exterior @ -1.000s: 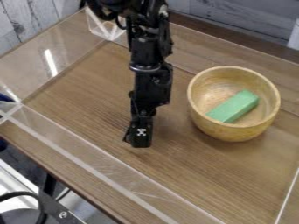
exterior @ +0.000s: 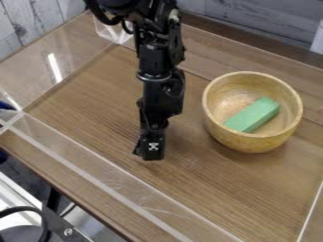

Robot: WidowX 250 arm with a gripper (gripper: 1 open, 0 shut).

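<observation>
My black arm reaches down from the top centre of the camera view to the gripper [exterior: 150, 142], which is low over the wooden table [exterior: 89, 180], left of a pale round bowl. The gripper's fingers are dark and hard to make out; nothing is visible held in them. The bowl [exterior: 232, 88] holds a green rectangular block [exterior: 252, 115], lying at a slant inside it.
Cables [exterior: 38, 210] hang at the lower left edge of the table. A pale wall stands behind the table at the top. The table's front middle and left middle are clear.
</observation>
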